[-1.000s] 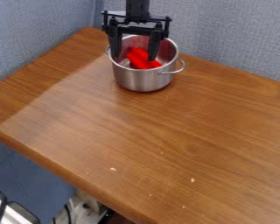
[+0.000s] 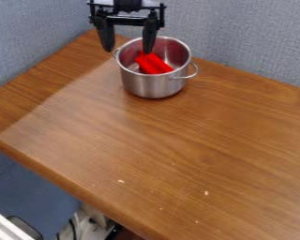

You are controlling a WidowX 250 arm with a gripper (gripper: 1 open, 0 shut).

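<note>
A steel pot (image 2: 153, 84) with two side handles stands on the wooden table near the back wall. A red object (image 2: 154, 65) lies inside it. My black gripper (image 2: 127, 45) is open above the pot's back left, one finger out past the rim on the left and the other over the pot's opening, with nothing visible between them.
The wooden table (image 2: 190, 164) is bare across its front and right. Padded grey walls stand behind and at the left. Beyond the table's lower left edge are a blue floor, cables and some white equipment (image 2: 8, 228).
Compared with about a second ago, my gripper has shifted left and somewhat up, away from the middle of the pot. The pot and red object look unmoved.
</note>
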